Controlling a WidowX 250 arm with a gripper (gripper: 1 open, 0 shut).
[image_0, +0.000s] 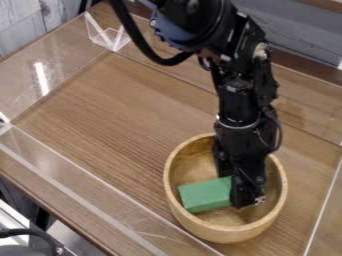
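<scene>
A tan round bowl sits on the wooden table at the lower right, with a green block lying inside it. My black gripper reaches down from the top into the bowl, its lower end at the right part of the green block. The fingers are shut on something, apparently the block, though the dark fingers hide exactly where they meet it.
The wooden table is clear to the left of the bowl. A small clear plastic item stands at the far upper left. Dark cables lie at the lower left edge, and a raised rim runs along the back.
</scene>
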